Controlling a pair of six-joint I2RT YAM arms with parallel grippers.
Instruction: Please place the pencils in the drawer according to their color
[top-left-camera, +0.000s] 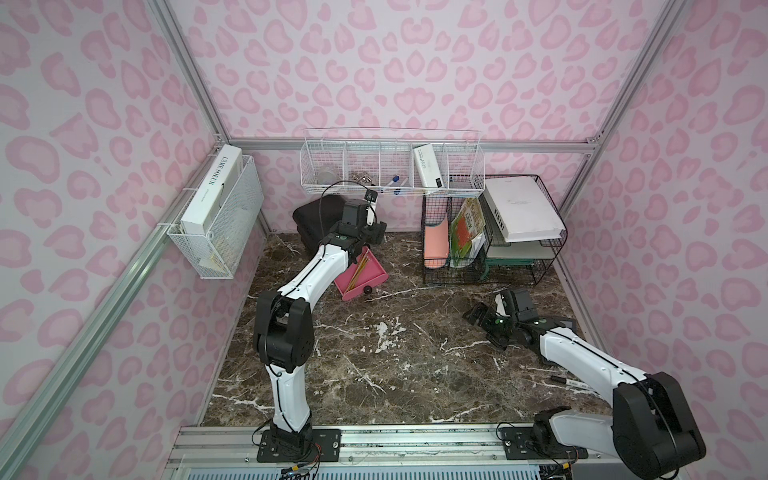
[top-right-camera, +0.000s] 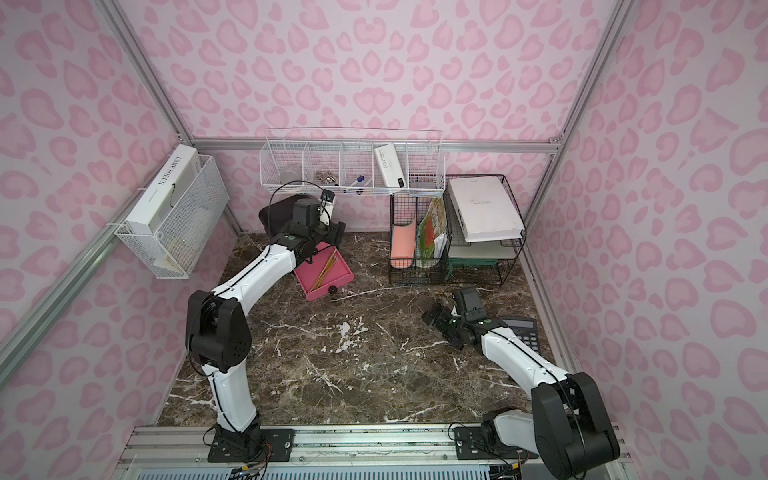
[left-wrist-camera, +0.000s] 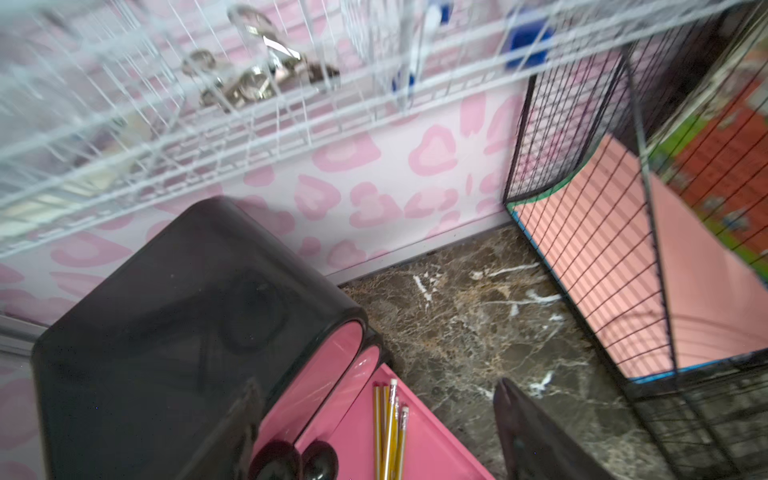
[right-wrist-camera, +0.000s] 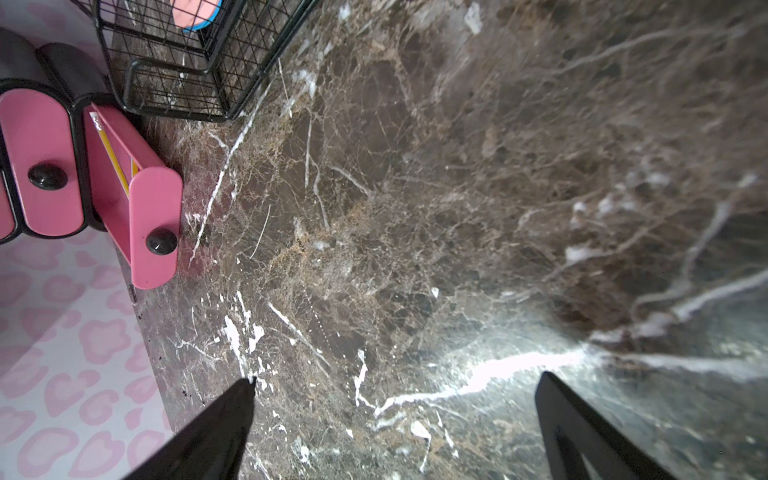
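Several yellow pencils (left-wrist-camera: 389, 432) lie in the pulled-out pink drawer (left-wrist-camera: 436, 437) of a black cabinet (left-wrist-camera: 184, 312). In the left wrist view the fingers of my left gripper stand wide apart, raised over the drawer area with nothing between them. From the top left, the left arm covers part of the cabinet and the drawer's inner end. The pink drawer fronts beside the open one are shut, each with a black knob. Over bare marble on the right, my right gripper is open and empty.
A white wire basket (top-left-camera: 392, 164) hangs on the back wall above the cabinet. Right of the drawer stands a black wire rack (top-left-camera: 496, 264) with folders. A calculator (top-right-camera: 521, 332) lies beside the right arm. The middle of the table (top-left-camera: 416, 360) is clear.
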